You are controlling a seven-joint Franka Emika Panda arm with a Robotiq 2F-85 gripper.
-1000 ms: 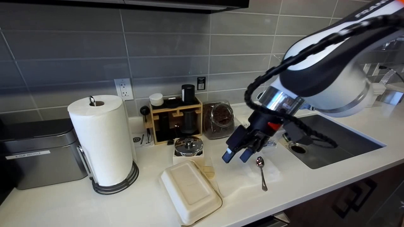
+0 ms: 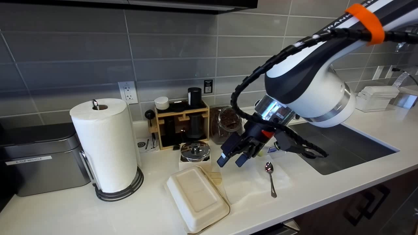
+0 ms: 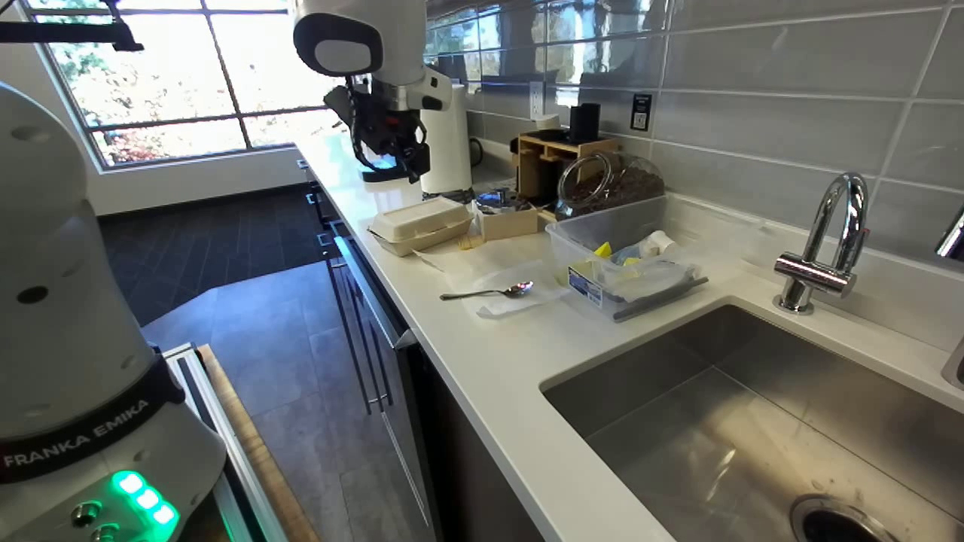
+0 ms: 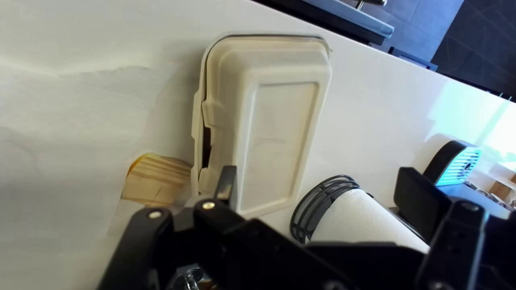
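Observation:
Above the counter my gripper point(image 2: 232, 163) stands open, with nothing between its fingers. In exterior view 1 it appears up and to the right of a beige takeout container point(image 2: 200, 195), clear of it. The container's lid is down, though a narrow dark gap shows along one long side in the wrist view, where the container point(image 4: 278, 130) fills the middle. A metal spoon point(image 2: 271, 178) lies on a white sheet point(image 3: 508, 302) on the counter. One of my fingers point(image 4: 226, 186) overlaps the container's near end in the wrist view.
A paper towel roll point(image 2: 105, 145) stands at the left. Behind the container are a lidded glass jar in a box point(image 2: 195, 152), a wooden rack point(image 2: 183, 121) and a coffee-bean jar point(image 2: 226, 123). A clear plastic bin point(image 3: 623, 253) sits near the sink point(image 3: 723, 443).
My arm has moved left and slightly toward the container in exterior view 1, with the gripper still open. The container, spoon and paper towel roll have stayed where they were.

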